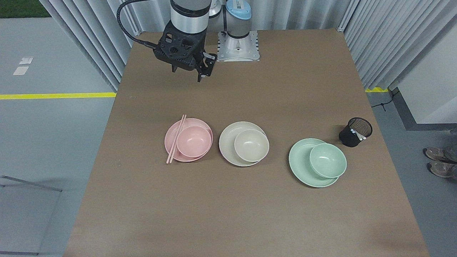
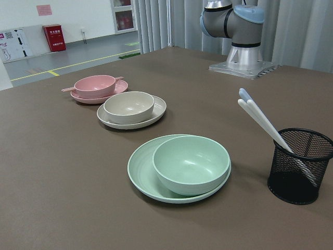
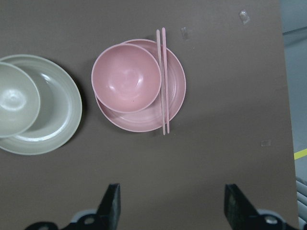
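Observation:
My gripper (image 1: 186, 72) hangs over the back left of the table, behind a pink bowl (image 1: 194, 141) on a pink plate (image 1: 175, 154), with pink chopsticks (image 1: 176, 138) across the plate. A cream bowl (image 1: 251, 145) on a cream plate (image 1: 231, 141) sits centre, a mint bowl (image 1: 328, 160) on a mint plate (image 1: 300, 162) to the right. In the wrist view, the gripper's two fingers (image 3: 110, 206) stand wide apart with nothing between them; the pink set lies ahead of them.
A black mesh cup (image 2: 296, 182) holds white utensils (image 2: 263, 120) at the right. The table's front and back stretches (image 1: 248, 214) are clear. The robot base (image 1: 237, 51) stands at the back edge.

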